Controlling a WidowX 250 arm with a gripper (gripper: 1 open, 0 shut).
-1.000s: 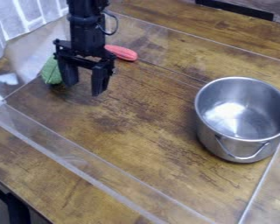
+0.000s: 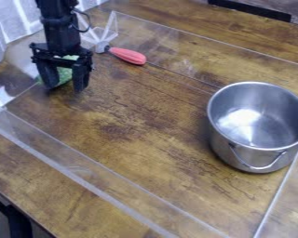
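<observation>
My black gripper (image 2: 62, 74) is low at the back left of the wooden table, over a green object (image 2: 49, 79) that it mostly hides. Whether its fingers are open or closed on that object is hard to tell. Behind it to the right lies a pink-red object (image 2: 128, 56) with a lighter end.
A large steel pot (image 2: 257, 127) stands on the right side of the table (image 2: 139, 158). Clear plastic walls run along the left and front. The middle of the table is clear.
My gripper has moved left and toward the back, from beside the green object to over it. The pot and the pink-red object have not moved.
</observation>
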